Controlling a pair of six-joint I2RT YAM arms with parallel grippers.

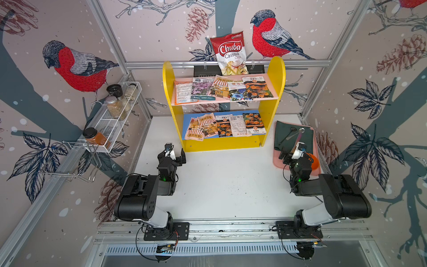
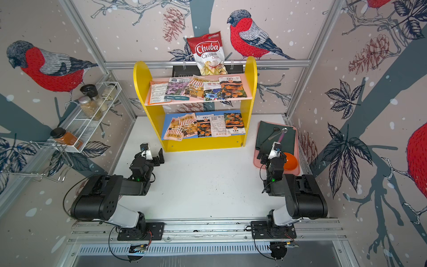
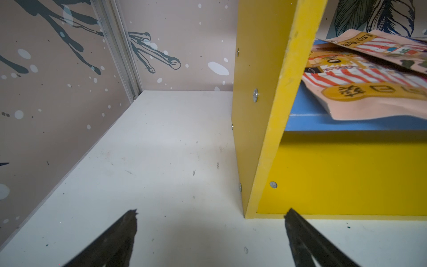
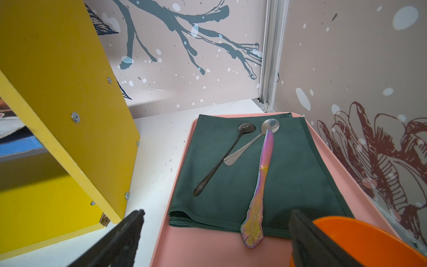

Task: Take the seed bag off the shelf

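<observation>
Several flat seed bags lie on both levels of the yellow shelf [image 1: 222,145]. On the upper pink level are a purple-flower bag [image 1: 203,88], a blue-flower bag [image 1: 238,91] and an orange-flower bag [image 1: 257,87], among others. The lower blue level holds striped bags [image 3: 373,82], a white printed bag [image 1: 238,125] and more orange-flower bags [image 1: 253,122]. My left gripper is open and empty, in front of the shelf's left side panel. To the right of the shelf, by the pink tray, my right gripper is also open, nothing between its fingers.
The pink tray [image 4: 271,251] carries a green cloth [image 4: 289,187], two spoons, a colourful-handled utensil [image 4: 257,200] and an orange bowl [image 4: 355,240]. A red chips bag [image 1: 230,53] stands behind the shelf top. Jars sit on a left wall rack [image 1: 116,129]. The table's middle [image 1: 222,187] is clear.
</observation>
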